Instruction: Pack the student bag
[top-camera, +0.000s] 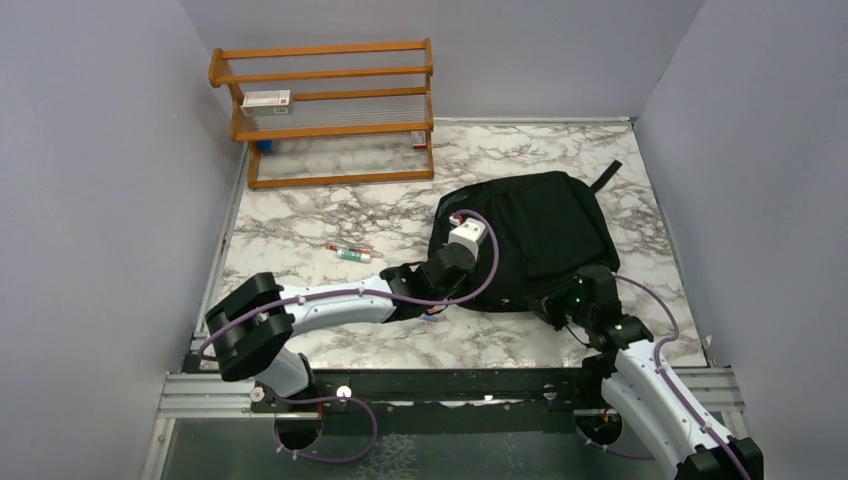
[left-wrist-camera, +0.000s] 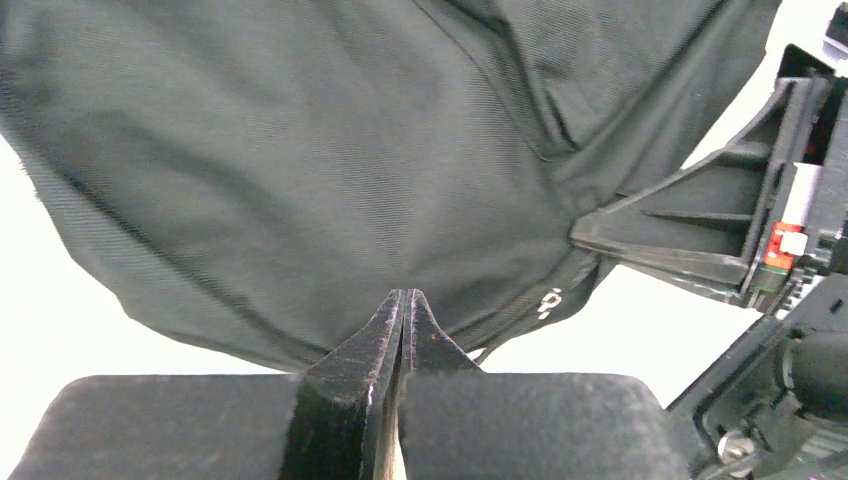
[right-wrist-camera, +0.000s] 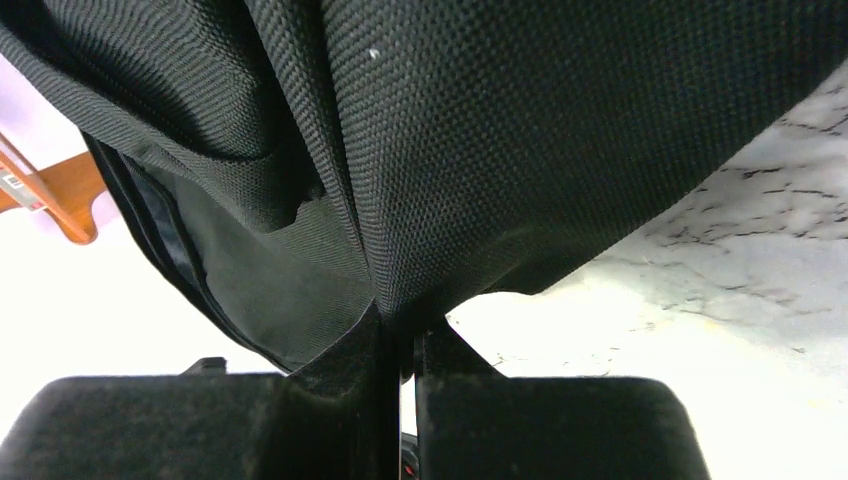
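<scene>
The black bag (top-camera: 545, 215) lies on the marble table, its front edge toward the arms. In the left wrist view my left gripper is shut with nothing between its fingers, over the bag's near edge. A small silver zipper pull (left-wrist-camera: 550, 303) hangs at that edge, outside those fingers and to their right in this view, close to my right gripper's tip. My right gripper is shut on a fold of the bag's fabric at the front. From above, the left arm hides the left fingertips.
A wooden rack (top-camera: 340, 132) stands at the back left, holding a white box (top-camera: 266, 102) and a small red box (top-camera: 419, 139). A glue stick (top-camera: 352, 256) lies left of the bag. Something small and blue (top-camera: 430, 317) shows by the left gripper. The front table strip is mostly clear.
</scene>
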